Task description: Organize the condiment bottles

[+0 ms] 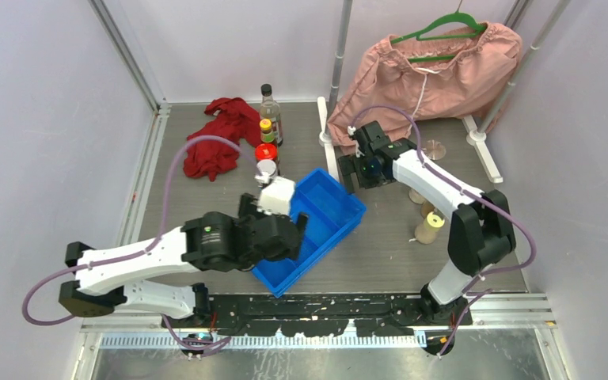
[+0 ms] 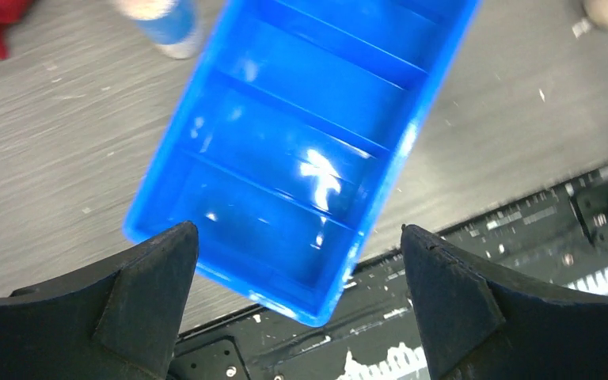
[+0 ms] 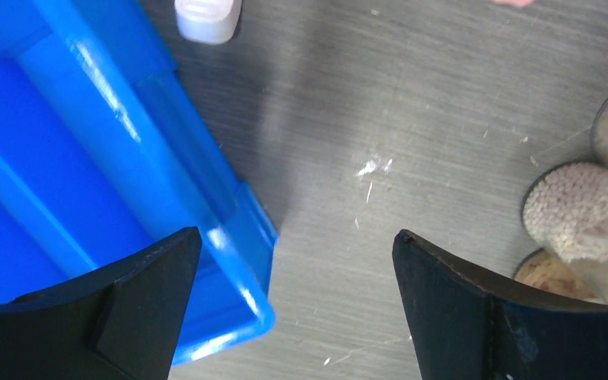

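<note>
A blue divided bin (image 1: 324,206) lies mid-table; no bottles show inside it in the left wrist view (image 2: 301,119). Behind it stand a white-lidded jar (image 1: 267,167), a red-lidded jar (image 1: 266,152), a yellow-capped bottle (image 1: 266,127) and a tall clear bottle (image 1: 271,114). On the right stand several condiment containers, including a yellow-topped one (image 1: 429,229) and one with white grains (image 3: 570,206). My left gripper hangs high over the bin, open and empty. My right gripper is open and empty above the bin's right edge and bare table.
A red cloth (image 1: 215,146) lies at the back left. A pink garment (image 1: 412,95) hangs on a rack with white feet at the back right. Bare table shows left and right of the bin.
</note>
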